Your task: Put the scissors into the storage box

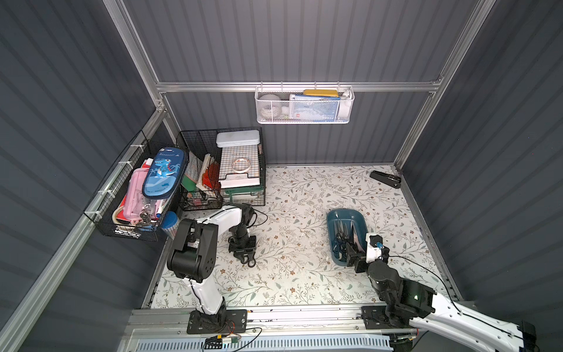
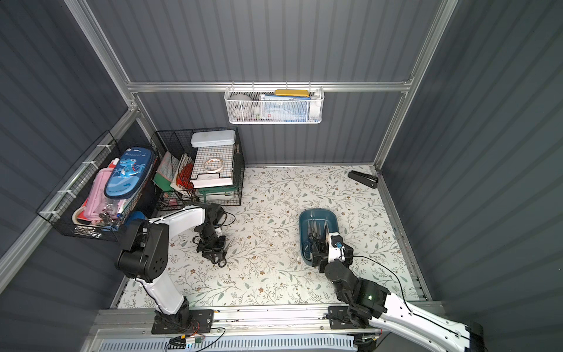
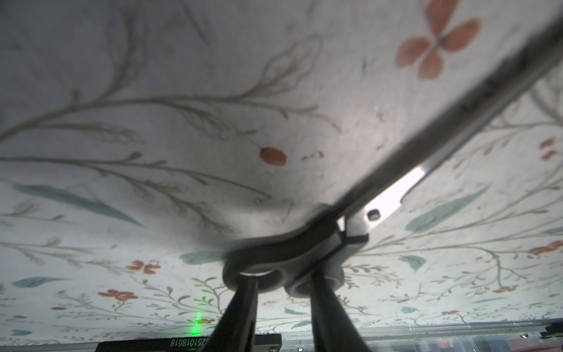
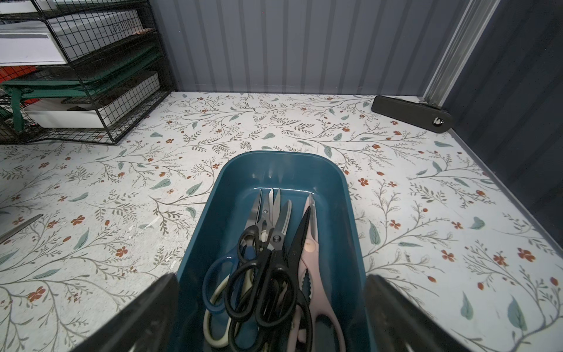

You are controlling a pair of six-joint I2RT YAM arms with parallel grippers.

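Observation:
Black-handled scissors (image 1: pixel 251 261) (image 2: pixel 221 262) lie on the floral surface at left. In the left wrist view their handles (image 3: pixel 281 252) are at my left gripper, whose fingers are part open, tips apart over the handle loops; whether they touch is unclear. My right gripper (image 1: pixel 357 258) is over the near end of the teal storage box (image 1: pixel 346 214) (image 4: pixel 269 167); in the right wrist view its blurred fingers stand wide apart. The box holds several pairs of scissors (image 4: pixel 275 252).
Black mesh baskets (image 1: pixel 193 140) with stationery stand at back left, near my left arm. A black stapler (image 1: pixel 384 179) lies at back right. A white wire basket (image 1: pixel 303 117) hangs on the back wall. The middle of the surface is clear.

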